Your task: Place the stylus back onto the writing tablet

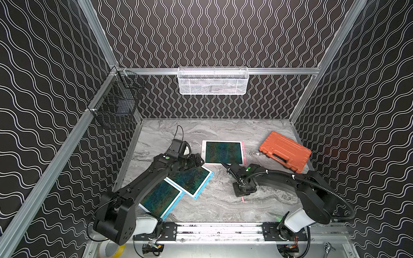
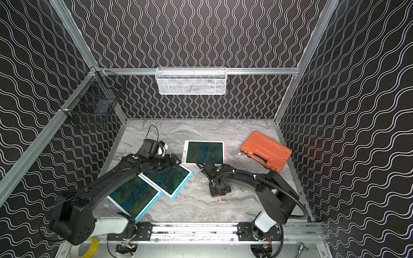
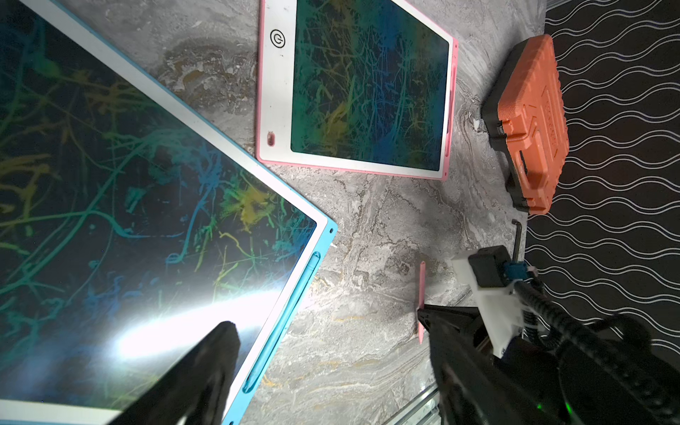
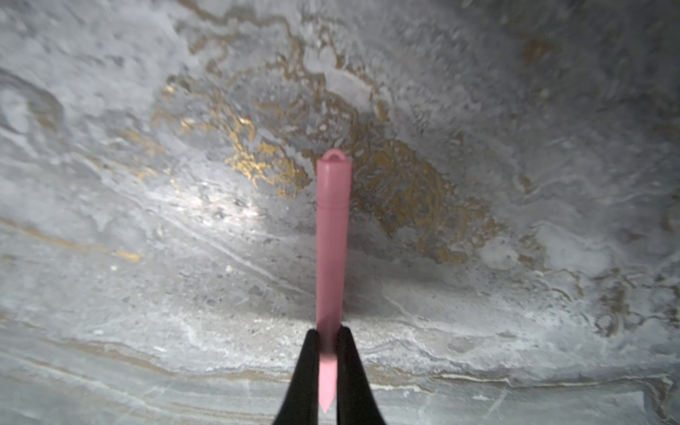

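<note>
In the right wrist view a pink stylus (image 4: 333, 248) is pinched near its pointed end by my right gripper. Its looped end points away from the fingers, and marble surface shows behind it. The left wrist view also shows the stylus (image 3: 421, 283), close to the tabletop. A white tablet with pink edging (image 1: 223, 152) lies flat at the middle back; an empty-looking pink slot runs along its right edge (image 3: 450, 106). My left gripper is open, its fingers wide apart over the corner of a blue-edged tablet (image 3: 177, 233), nothing between them.
A second blue-edged tablet (image 1: 161, 198) lies at the front left. An orange case (image 1: 285, 150) sits on the right. White (image 1: 213, 81) and black (image 1: 116, 105) wire baskets hang on the walls. Bare marble (image 1: 215, 210) spreads across the front middle.
</note>
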